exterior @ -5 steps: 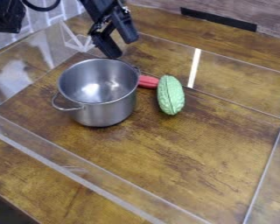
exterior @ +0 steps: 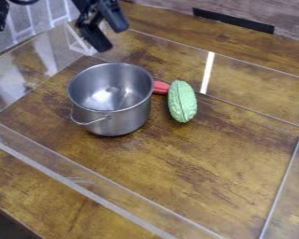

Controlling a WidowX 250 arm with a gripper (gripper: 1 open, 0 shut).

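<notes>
My black gripper (exterior: 92,28) is at the top left, above and behind a steel pot (exterior: 109,97), its fingers open and pointing down. The pot stands on the wooden table with its wire handle at the lower left. Right of the pot lies a green ridged vegetable-like object (exterior: 182,102), and a red item (exterior: 161,86) lies partly behind it.
The wooden table (exterior: 215,177) is clear at the front and right. Clear transparent strips or panels run along its left, front and right sides. The back right of the table is free.
My gripper has moved up and to the left, away from the pot's back rim. The pot has shifted slightly to the right and its handle has swung, while the objects beside it look unmoved.
</notes>
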